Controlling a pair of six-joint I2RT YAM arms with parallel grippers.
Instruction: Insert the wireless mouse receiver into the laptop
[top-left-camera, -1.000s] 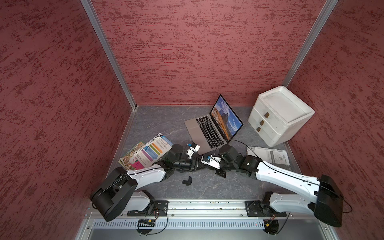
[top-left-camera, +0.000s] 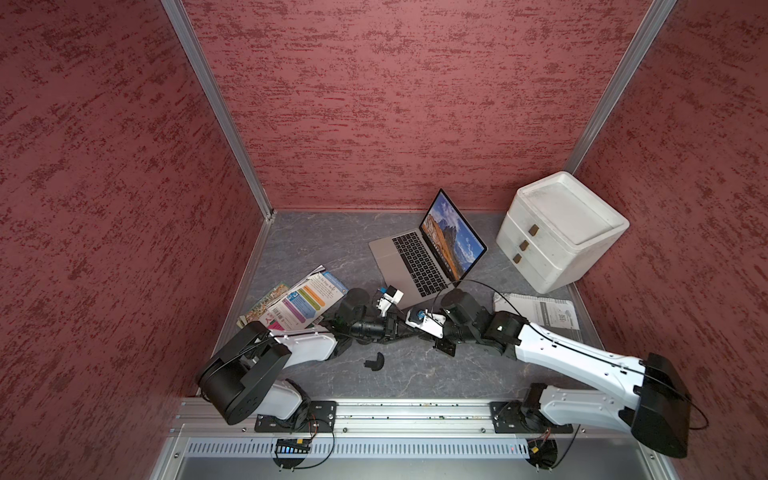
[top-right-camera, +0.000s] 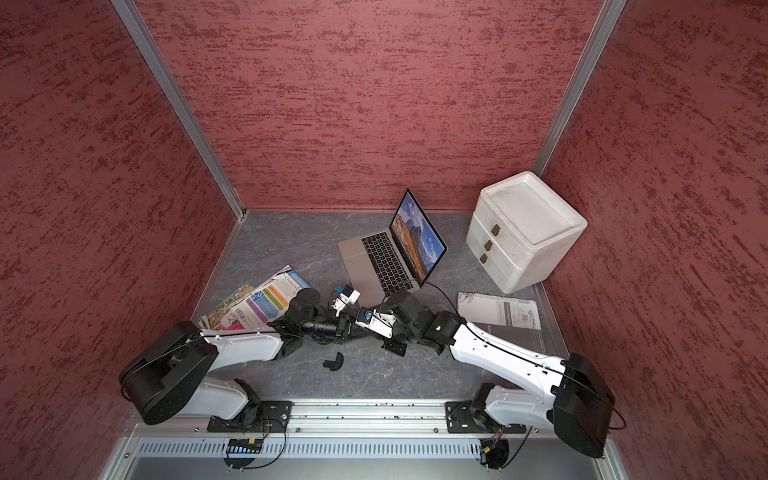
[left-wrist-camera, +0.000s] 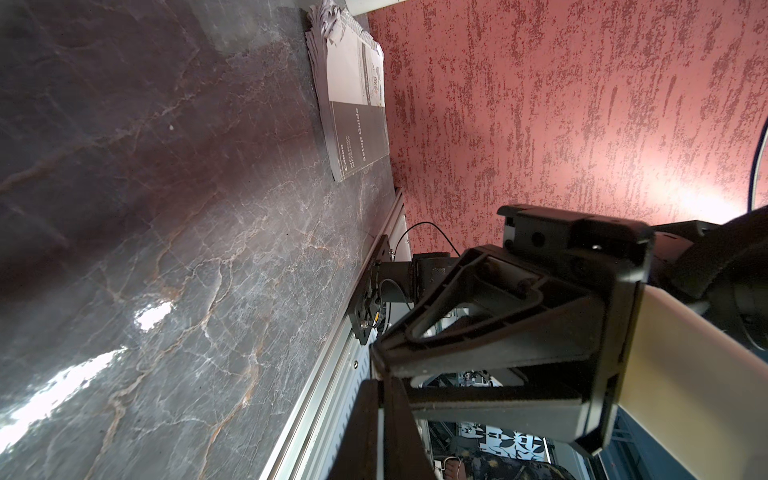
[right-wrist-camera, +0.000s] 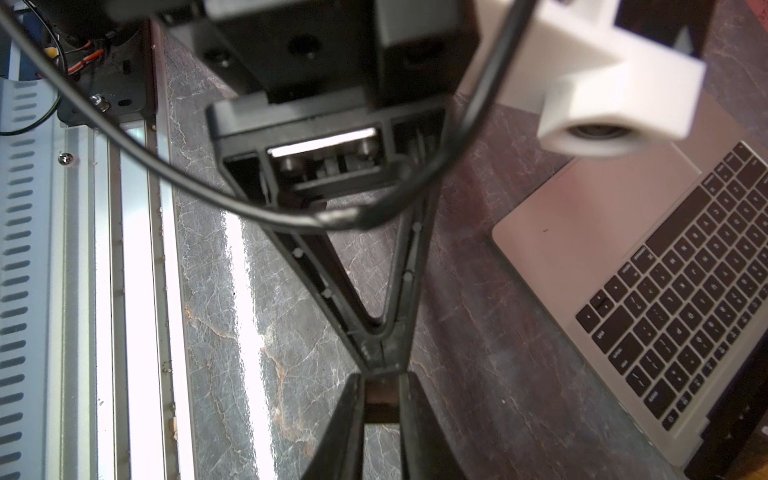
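Note:
An open silver laptop (top-left-camera: 392, 256) stands mid-table, its keyboard also filling the right of the right wrist view. My left gripper and right gripper meet in front of it, close to one another, just off its near corner. The left is shut, with nothing clear between its fingers. The right is closed, but where the grippers overlap I cannot tell what, if anything, it holds; a receiver is not discernible.
A small black curved object (top-left-camera: 376, 361) lies in front of the grippers. Books (top-left-camera: 296, 304) lie at left, a white drawer unit (top-left-camera: 560, 232) at back right, a notepad (top-left-camera: 544, 308) below it. The back left is clear.
The left arm's elbow has shifted right slightly; the right arm has moved very slightly right. The laptop is unchanged.

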